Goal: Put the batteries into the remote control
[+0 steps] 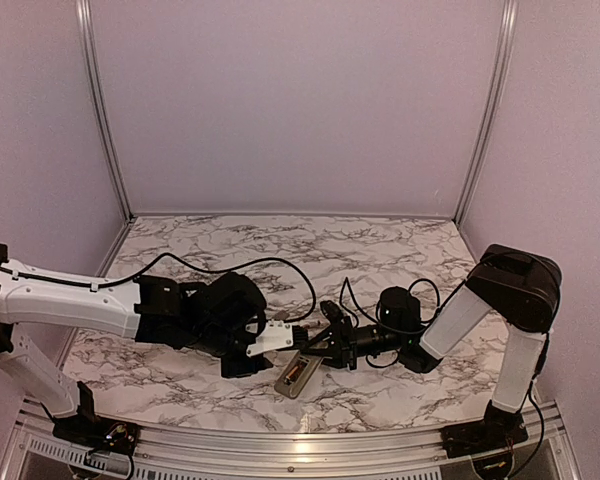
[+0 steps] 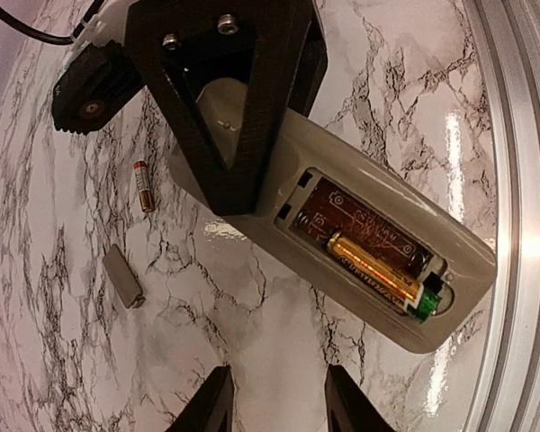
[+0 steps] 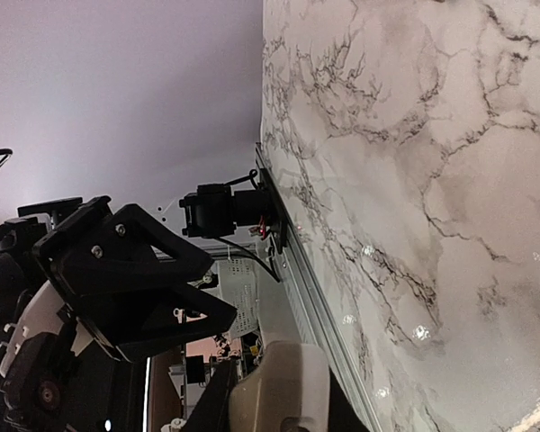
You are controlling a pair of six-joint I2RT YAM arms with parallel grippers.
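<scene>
The grey remote is tilted with its battery bay facing up, my right gripper shut on its far end. One gold battery with a green end lies in the bay's lower slot; the upper slot shows no battery. A second battery lies loose on the marble table, near the small grey cover. My left gripper is part open above the table beside the remote, nothing visible between its fingertips. In the right wrist view the remote's end shows between the fingers.
The table's aluminium front rail runs just nearer than the remote. The back half of the marble table is clear. Cables loop over both arms.
</scene>
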